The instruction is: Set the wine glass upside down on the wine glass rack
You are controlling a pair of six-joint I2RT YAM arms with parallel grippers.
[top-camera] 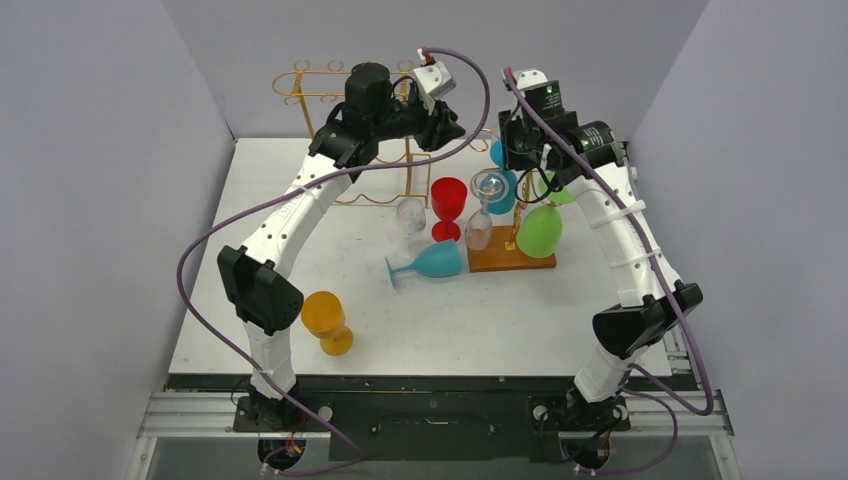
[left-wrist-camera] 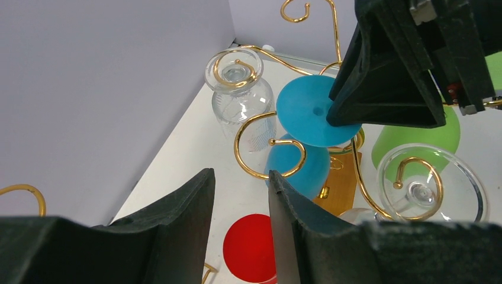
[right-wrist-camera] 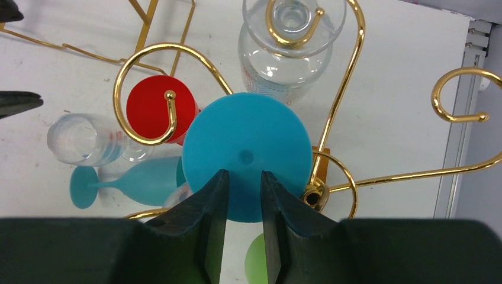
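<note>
A blue wine glass (top-camera: 508, 192) hangs upside down on the gold rack (top-camera: 517, 218) with the wooden base, its round foot (left-wrist-camera: 305, 109) uppermost beside a curled gold hook. At that foot, my right gripper stands partly open, with a gap between its fingers. In the left wrist view its dark fingers (left-wrist-camera: 379, 112) overlap the foot's edge; whether they touch it I cannot tell. To the left, my left gripper is held partly open above the table, nothing between its fingers. The blue stem is hidden below the foot.
Clear glasses (top-camera: 480, 225) and a green glass (top-camera: 540, 232) hang around the blue one. Left of the rack are an upright red glass (top-camera: 449, 200), a clear glass (top-camera: 411, 216) and a lying blue glass (top-camera: 437, 259). An orange glass (top-camera: 323, 315) stands front left. The front middle is clear.
</note>
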